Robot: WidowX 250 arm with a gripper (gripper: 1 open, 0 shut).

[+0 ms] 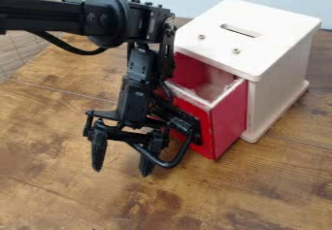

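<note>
My black gripper [122, 154] hangs open over the wooden table, its two fingers pointing down with nothing between them. Behind it and to the right, a pale wooden box [275, 74] with a slot and two screws on top has a red-fronted drawer [222, 120] pulled partly out. The drawer's inside is partly visible; the arm hides some of its left side.
The wooden table [78, 195] is clear in front and to the left. The box takes up the back right, with a pale wall behind it and tiled flooring or surface at the far left.
</note>
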